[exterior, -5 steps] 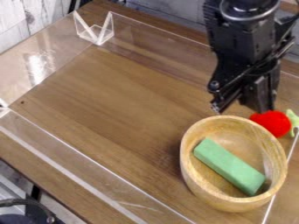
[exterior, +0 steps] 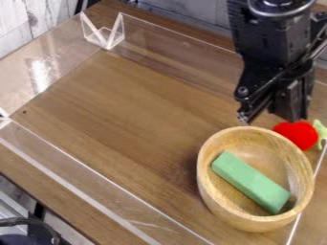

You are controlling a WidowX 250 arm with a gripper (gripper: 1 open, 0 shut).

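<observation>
The black gripper [exterior: 271, 100] hangs over the right side of the table, just above and behind a wooden bowl [exterior: 225, 210]; whether its fingers are open or shut is hard to tell. A red object [exterior: 295, 133] with a pale green part lies behind the bowl at the right, just below the fingers; whether they touch it is unclear. A green rectangular block [exterior: 250, 181] rests inside the bowl.
The wooden tabletop [exterior: 115, 115] is clear on the left and middle. A small clear V-shaped plastic piece [exterior: 105, 33] stands at the back left, and transparent rails run along the table's edges.
The gripper has shifted slightly, with its body a little further right. The bowl, green block and red object look unmoved.
</observation>
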